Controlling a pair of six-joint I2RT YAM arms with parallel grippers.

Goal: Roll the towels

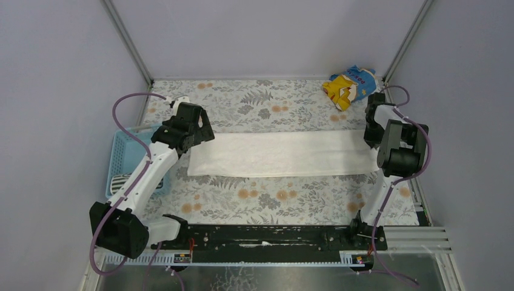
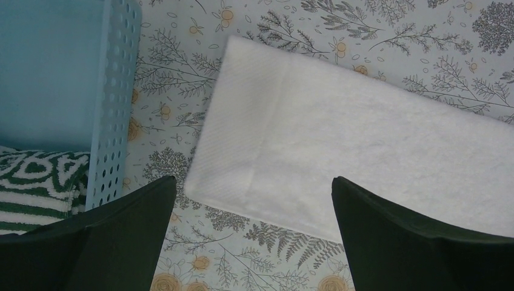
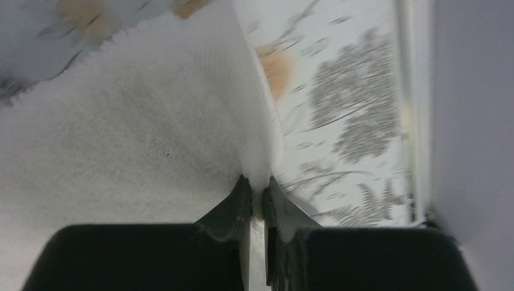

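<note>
Spread flat across the table is a long white towel (image 1: 279, 153), its left end (image 2: 236, 115) fully visible in the left wrist view. Above that end hangs my left gripper, wide open, its fingers apart and nothing between them. At the far right, my right gripper is shut on the edge of the towel's right end (image 3: 151, 121), which is pinched up into a ridge between the fingertips. From the top, the right arm hides part of that end.
A blue basket (image 1: 128, 148) on the left holds a green-and-white patterned towel (image 2: 42, 185). At the back right lie a yellow-and-blue cloth bundle (image 1: 351, 86). Bare flowered tablecloth shows behind and in front of the white towel.
</note>
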